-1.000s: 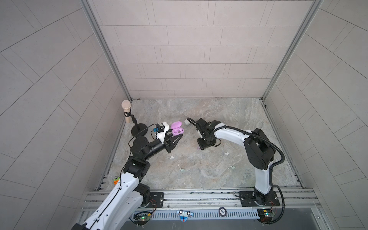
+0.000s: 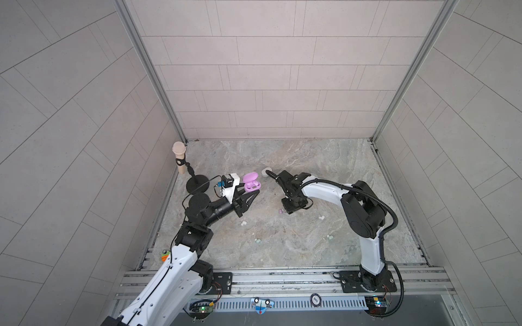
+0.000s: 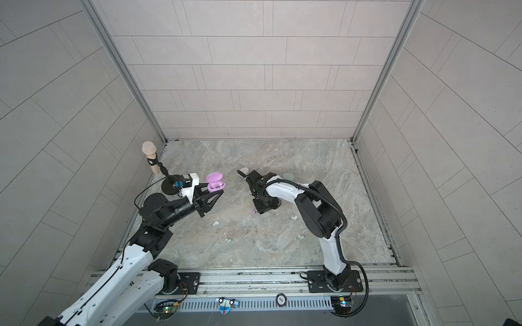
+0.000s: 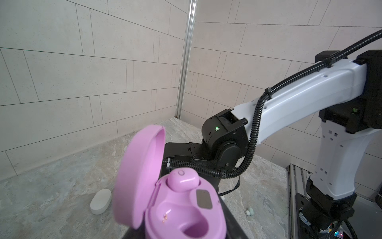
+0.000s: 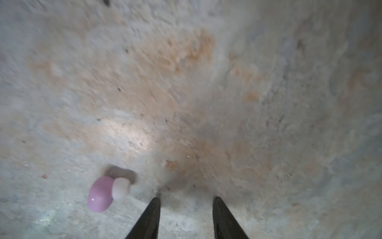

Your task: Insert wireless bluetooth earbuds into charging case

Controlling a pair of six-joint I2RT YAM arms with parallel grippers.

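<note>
The pink charging case [image 4: 185, 211] is held up off the table with its lid [image 4: 139, 175] open, and my left gripper [image 2: 248, 199] is shut on it. In the left wrist view, one earbud [image 4: 183, 179] sits in the case's far slot, while the near slot shows empty. A pink earbud [image 5: 101, 194] with a pale tip lies on the table, left of my right gripper in the right wrist view. That gripper points down close to the surface; its fingers [image 5: 151, 217] stand apart with nothing between them.
A white oval case [image 4: 101, 201] lies on the table behind the arms. Small pale earbuds [image 2: 258, 240] are scattered on the front part, some right of the right gripper [image 2: 321, 217]. A black stand [image 2: 197, 184] is at the left.
Left arm and case have stayed still.
</note>
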